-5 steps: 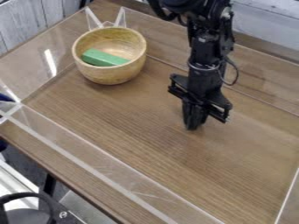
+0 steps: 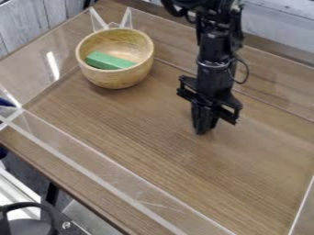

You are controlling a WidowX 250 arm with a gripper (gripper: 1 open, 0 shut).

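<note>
The black robot arm reaches down from the top of the view to the middle of the wooden table, its gripper [image 2: 201, 124] pointing down low over the bare surface, right of centre. The fingertips are dark and small; the gripper looks shut, with nothing visible between its fingers. At the upper left stands a tan bowl [image 2: 134, 41] with a green block [image 2: 110, 59] inside it, apart from the gripper.
The front and right of the wooden table [image 2: 172, 184] are clear. A dark object with a cable [image 2: 31, 217] sits at the lower left edge, and a pale wall runs along the back right.
The arm and gripper have shifted slightly over the last second, a little to the left at the wrist. The bowl and green block look unmoved.
</note>
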